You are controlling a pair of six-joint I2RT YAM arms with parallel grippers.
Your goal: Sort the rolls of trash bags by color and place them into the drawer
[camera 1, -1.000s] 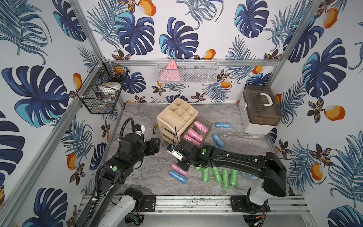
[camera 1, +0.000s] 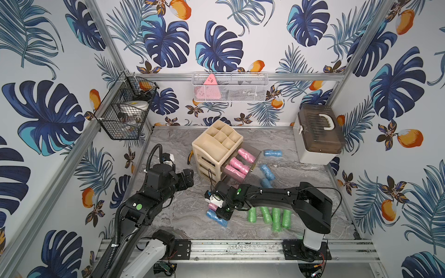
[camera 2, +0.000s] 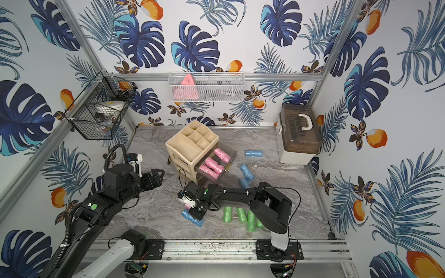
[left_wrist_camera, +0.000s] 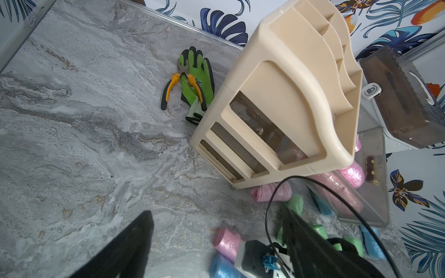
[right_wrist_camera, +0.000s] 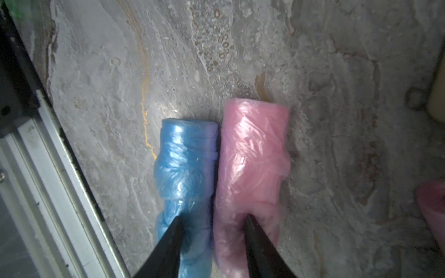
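In the right wrist view a pink roll (right_wrist_camera: 252, 166) and a blue roll (right_wrist_camera: 187, 162) lie side by side, touching. My right gripper is part open above them, one finger over each roll; it grips neither. The open drawer (camera 1: 250, 172) of the beige organizer (camera 1: 217, 146) holds several pink rolls (camera 1: 239, 165). Green rolls (camera 1: 276, 217) lie in a row in front, partly behind my right arm. Further blue rolls (camera 1: 267, 172) rest right of the drawer. My left gripper hangs left of the organizer, fingers apart and empty.
A brown-lidded box (camera 1: 319, 132) stands at the back right. Pliers (left_wrist_camera: 185, 81) and a green glove (left_wrist_camera: 201, 76) lie just left of the organizer. A black cable (left_wrist_camera: 324, 187) arches from the right arm. The table's left side is clear.
My right gripper has come down and toward the front over the pink and blue rolls, now covering part of the pink one. The left arm has shifted slightly.
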